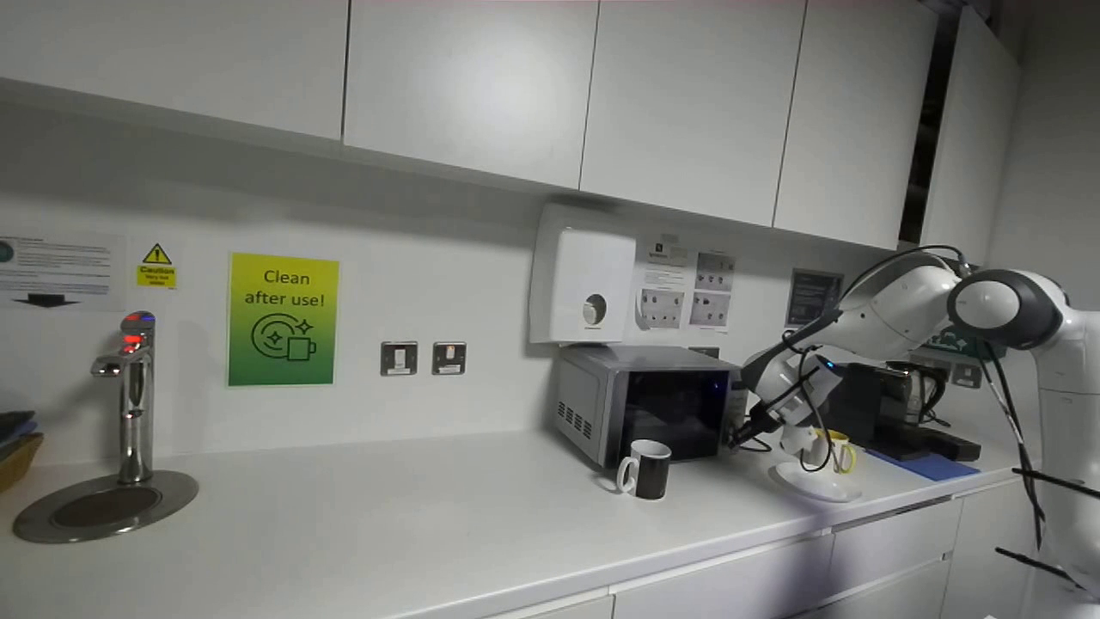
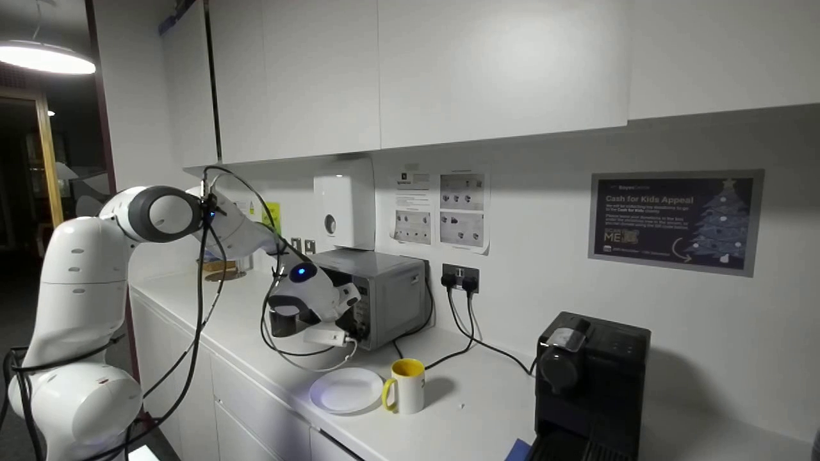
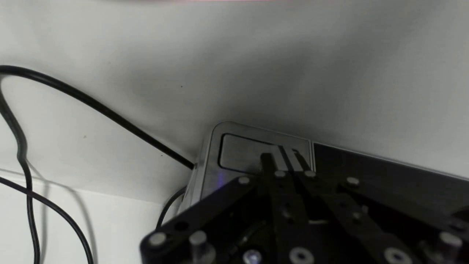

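Observation:
The grey microwave (image 1: 660, 407) stands against the wall with its dark door (image 1: 675, 413) closed. My gripper (image 1: 736, 442) is at the lower part of its control side, with the fingertips pointing at the front. From the wrist, my gripper appears shut with no object showing between its fingers. The tips overlap a wide rectangular button (image 3: 246, 151) in the corner of the control panel; whether they touch it, I cannot tell. In exterior view 2 the arm largely hides the fingers beside the microwave (image 2: 392, 299).
A black and white mug (image 1: 650, 473) stands before the microwave. A white plate (image 2: 346, 390) and a yellow-lined mug (image 2: 411, 388) sit below and beside the arm. Black cables (image 3: 88, 99) run by the microwave. A coffee machine (image 2: 592, 384) is farther along. The counter's sink side is mostly clear.

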